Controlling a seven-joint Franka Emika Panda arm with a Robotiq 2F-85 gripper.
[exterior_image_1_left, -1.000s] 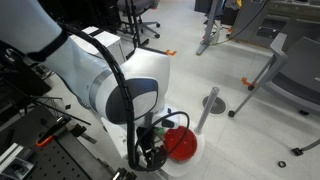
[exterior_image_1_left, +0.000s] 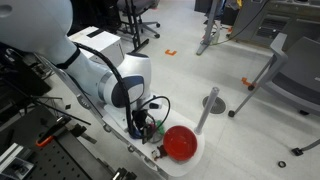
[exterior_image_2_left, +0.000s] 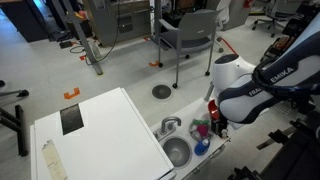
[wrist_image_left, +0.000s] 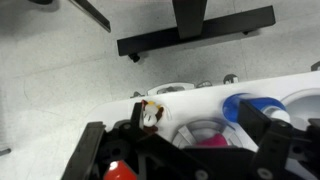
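My gripper appears open in the wrist view, its dark fingers spread wide at the lower edge. No object shows gripped between them. A red bowl (exterior_image_1_left: 180, 143) sits on the white counter, just right of the gripper (exterior_image_1_left: 146, 130) in exterior view 1. In the wrist view, a pink item (wrist_image_left: 213, 141) lies in a round grey dish, partly hidden by the gripper. A blue cup-like object (wrist_image_left: 240, 105) stands beside the dish. Near the counter's edge is a small, patterned white-and-brown item (wrist_image_left: 150, 115).
A faucet (exterior_image_2_left: 170, 125) and round sink (exterior_image_2_left: 177, 152) occupy one end of the counter. Close by stands a large white cabinet (exterior_image_2_left: 100, 140). A grey chair (exterior_image_1_left: 285, 75) is on the floor beyond, with open floor between.
In exterior view 1 the arm has drawn back to the left, away from the red bowl. More of the bowl and counter shows now.
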